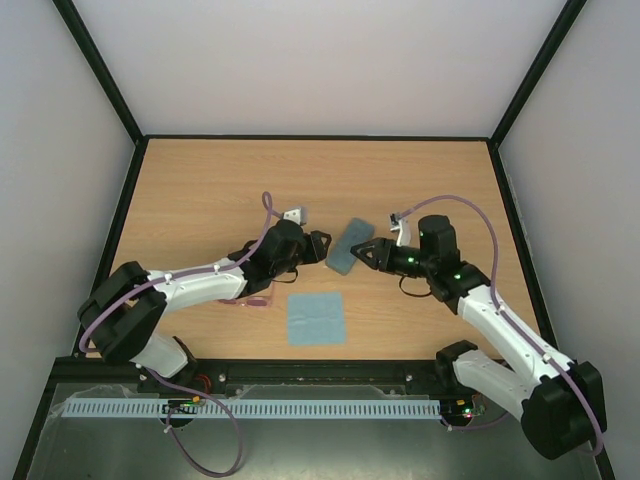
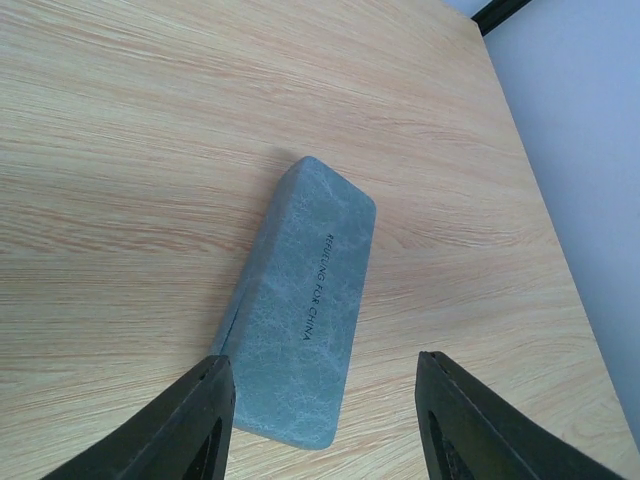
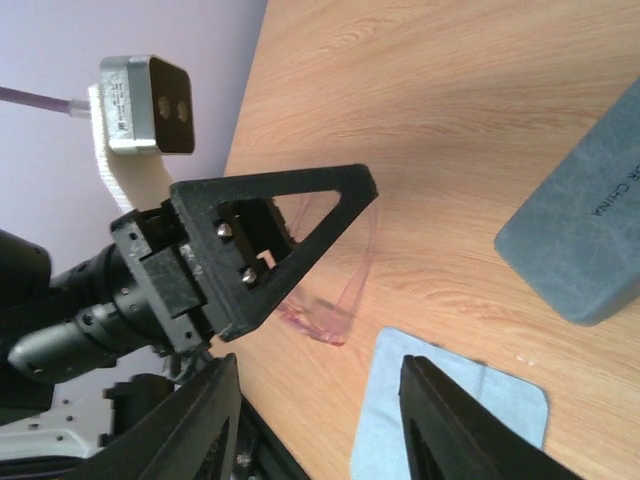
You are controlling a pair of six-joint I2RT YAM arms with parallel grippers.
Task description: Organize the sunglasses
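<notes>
A grey-blue glasses case (image 1: 349, 246) with small printed lettering lies closed on the table, its flat lid (image 2: 305, 300) facing up. My left gripper (image 1: 325, 247) is open at the case's left side, nothing between its fingers. Over by the right side, my right gripper (image 1: 358, 252) also stands open and empty. Pink see-through sunglasses (image 1: 258, 300) rest on the table, largely covered by the left arm from above. In the right wrist view, part of the sunglasses (image 3: 325, 322) shows below the left gripper.
A light blue cloth (image 1: 316, 319) lies flat near the table's front edge, in front of the case. Bare wood (image 1: 300, 170) fills the back of the table. The two gripper tips are close together across the case.
</notes>
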